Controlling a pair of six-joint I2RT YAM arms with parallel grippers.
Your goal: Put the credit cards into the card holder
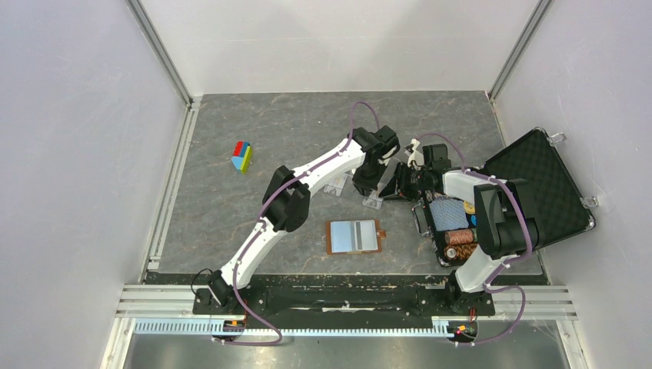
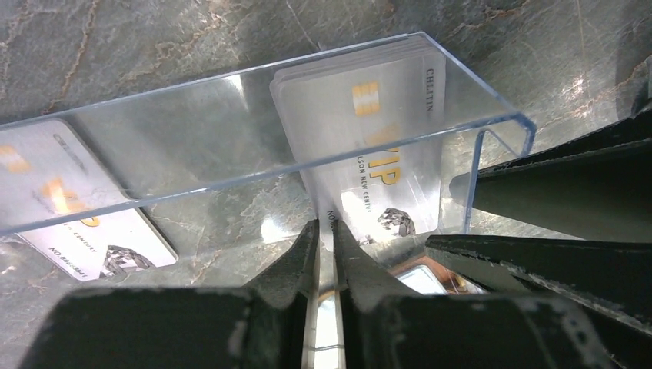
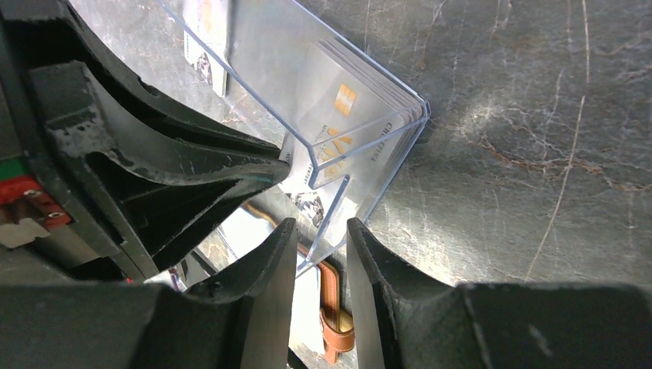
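Beneath my grippers stands a clear plastic tray. A stack of white VIP cards lies in its right end; further left is another card stack. My left gripper has its tips slightly apart at the lower edge of the right stack; whether a card is between them is unclear. My right gripper is part open, the tray's end wall showing between its fingers, contact uncertain. Toward the front lies an open brown leather holder with pale pages, apart from both grippers.
An open black case with several items stands at the right, partly under my right arm. A coloured block sits at the far left. Bare table extends on the left side.
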